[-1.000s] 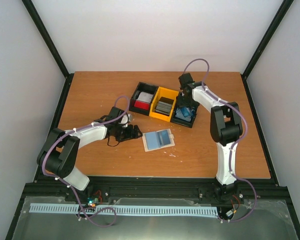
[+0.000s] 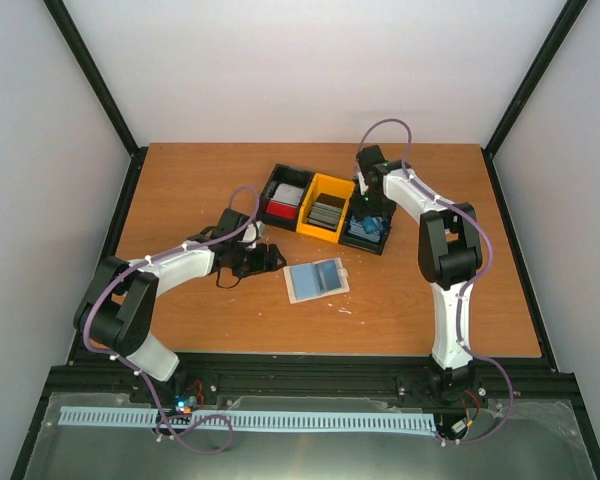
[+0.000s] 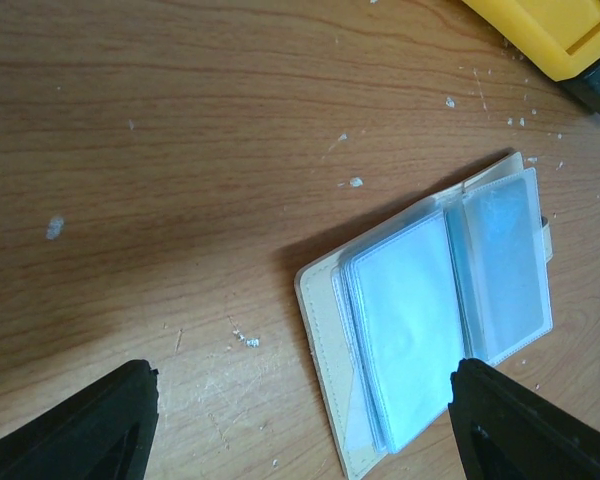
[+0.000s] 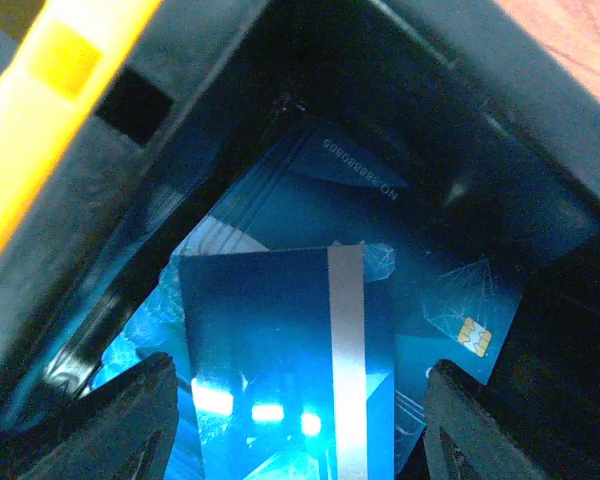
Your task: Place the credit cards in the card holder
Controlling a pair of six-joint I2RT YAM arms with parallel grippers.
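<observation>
Blue cards (image 4: 280, 350) lie overlapping in the black bin (image 2: 365, 240) on the right; one with a pale stripe is on top. Over that bin my right gripper stands open, its fingers (image 4: 140, 425) on either side of the striped card, not closed on it. The card holder (image 3: 410, 330) lies spread open on the table, its clear sleeves showing no card. To its left my left gripper (image 2: 280, 258) is open and empty, with one fingertip (image 3: 480, 410) overlapping the holder's near corner in the left wrist view.
Beside the blue cards' bin stand a yellow bin (image 2: 325, 207) of dark cards and a black bin (image 2: 283, 194) with white and red cards. Bin walls (image 4: 190, 200) rise close around the right gripper. The table front is clear.
The right arm has shifted very slightly over its bin. The card holder looks the same, but my left gripper has moved slightly up and toward the back.
</observation>
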